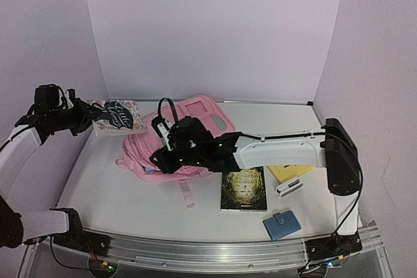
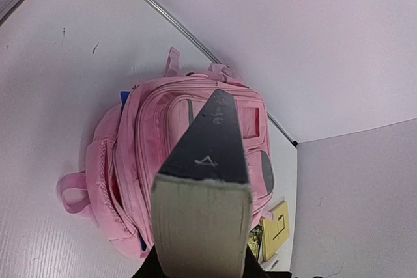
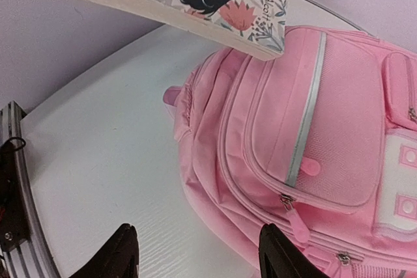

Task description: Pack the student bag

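Observation:
A floral book with a dark title patch [image 1: 118, 116] is held in the air at the left by my left gripper [image 1: 91, 112], shut on its edge. In the left wrist view the same book [image 2: 203, 226] stands end-on and covers the fingers' grip. The pink backpack [image 1: 207, 110] lies on the table beneath. Over the bag's front part is my right gripper [image 1: 161, 159]. Its fingers [image 3: 117, 252] stand wide apart in the right wrist view, with nothing between them, above the table and the bag's near edge [image 3: 247, 242].
A dark book [image 1: 244, 190], a yellow notebook [image 1: 287, 172], a white object [image 1: 290, 187] and a blue wallet [image 1: 282, 225] lie at the right. The bag's strap [image 1: 186, 194] trails forward. Bare table [image 1: 117, 206] shows at front left.

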